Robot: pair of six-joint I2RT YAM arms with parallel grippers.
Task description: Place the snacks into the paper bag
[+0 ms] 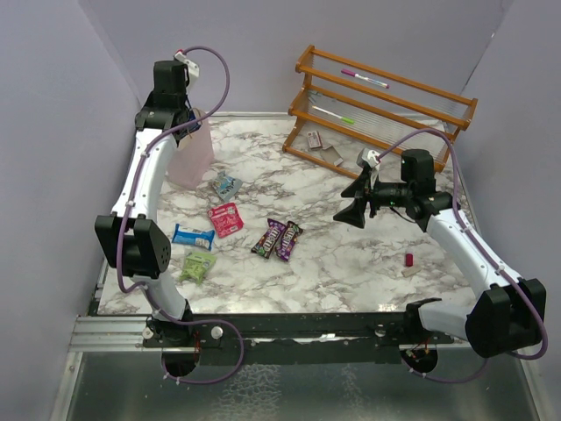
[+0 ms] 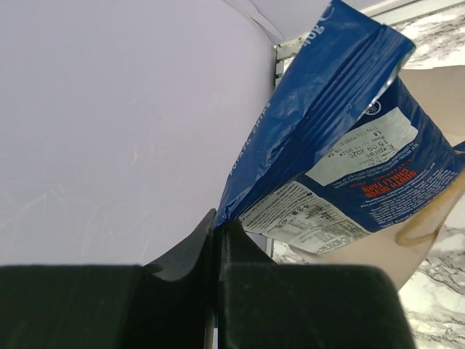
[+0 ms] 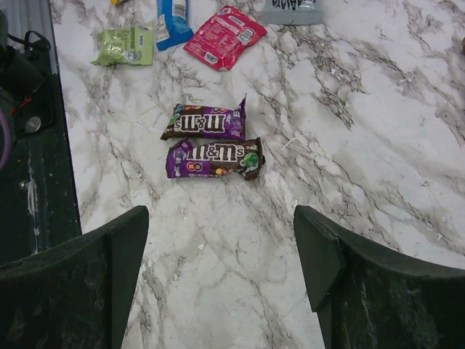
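Observation:
My left gripper is shut on the corner of a dark blue snack packet (image 2: 363,174), held over the pale paper bag (image 1: 195,156) at the back left. On the table lie a blue bar (image 1: 193,237), green packet (image 1: 197,266), pink packet (image 1: 225,219), grey packet (image 1: 226,185) and two purple M&M's packets (image 1: 268,238). My right gripper hangs open right of them, empty.
A wooden shelf rack (image 1: 308,70) with pens and small items stands at the back right. A small red object (image 1: 408,260) lies at the right. The table's middle and front right are mostly clear.

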